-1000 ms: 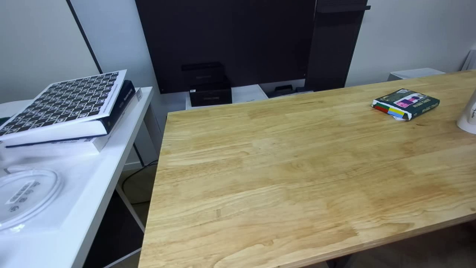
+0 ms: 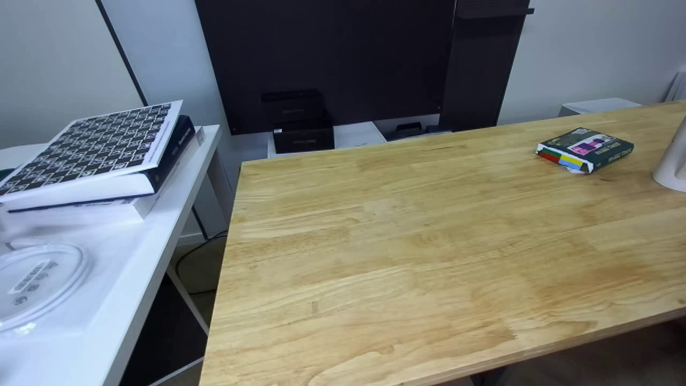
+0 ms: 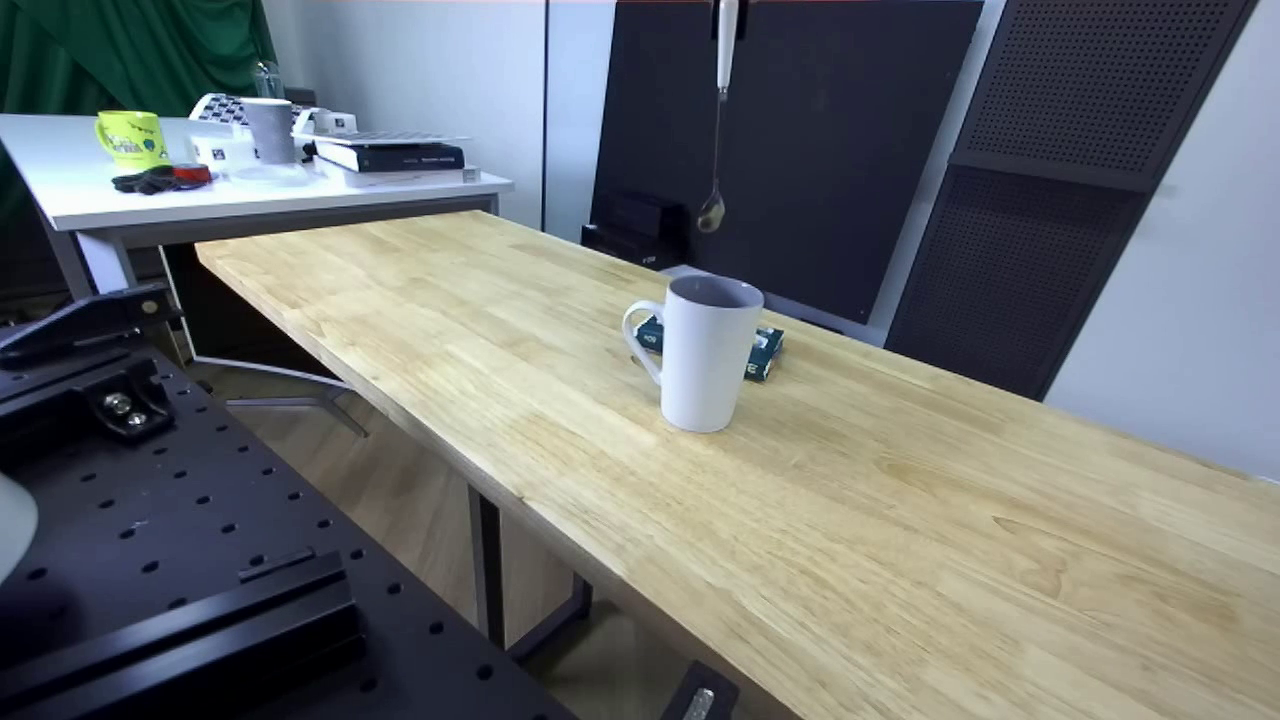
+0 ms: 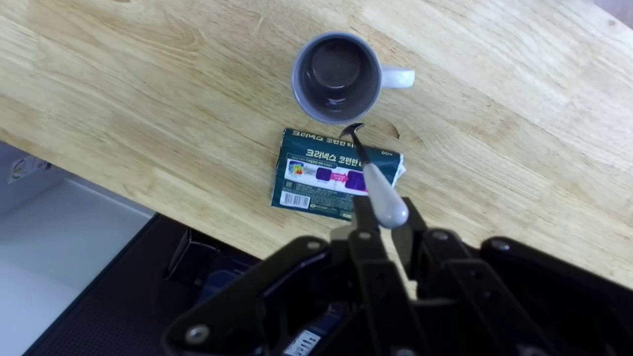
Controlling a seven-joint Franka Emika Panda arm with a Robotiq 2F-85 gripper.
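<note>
My gripper is shut on the white handle of a metal spoon (image 4: 384,195). In exterior view 2 the spoon (image 3: 716,138) hangs bowl-down, high above the table and clear of the mug. A tall white mug (image 3: 710,360) with a grey inside stands upright on the wooden table. From the wrist view, the mug (image 4: 337,77) looks empty, and the spoon's bowl appears just outside its rim on the box side. Only the mug's edge (image 2: 672,164) shows in exterior view 1, where my gripper is out of sight.
A flat dark green box (image 2: 586,148) with a torn end lies behind the mug. Most of the wooden table (image 2: 411,257) is bare. Books (image 2: 96,148) are stacked on a white side table, which also bears a yellow mug (image 3: 132,138) and a grey cup (image 3: 270,132).
At the right edge of exterior view 1, the mug has shifted slightly left and turned; its dark marking no longer shows. The green box has stayed put.
</note>
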